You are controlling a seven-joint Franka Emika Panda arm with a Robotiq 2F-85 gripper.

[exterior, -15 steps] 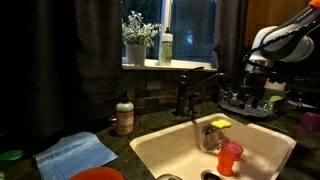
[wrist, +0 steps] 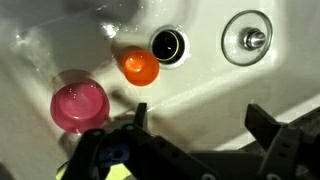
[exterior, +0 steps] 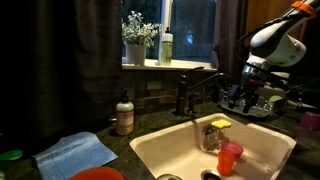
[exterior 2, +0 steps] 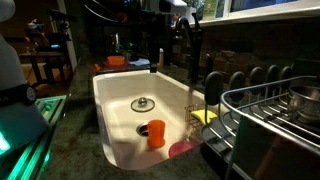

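My gripper stands open above the sink (exterior 2: 112,92), its fingers wide apart and nothing between them. Inside the basin, the orange cup (wrist: 140,67) is beside the dark drain (wrist: 170,45). A pinkish-red cup (wrist: 80,107) lies nearer the wall, apart from the orange one; only part of it shows in exterior view 2. On the drain's other side rests a clear lid with a metal knob (wrist: 247,38). A yellow sponge (exterior 2: 205,117) sits in a wire holder at the sink wall. In exterior view 1 the fingers show dark against the dish rack.
A black faucet (exterior: 183,95) rises behind the sink. Beside the basin stands a dish rack (exterior 2: 275,105) with a metal pot (exterior 2: 305,103). A soap bottle (exterior: 124,115), a blue cloth (exterior: 75,155) and a red dish (exterior: 98,173) occupy the left counter.
The arm has come down a little and shifted slightly in exterior view 1. The cups and sponge look unmoved.
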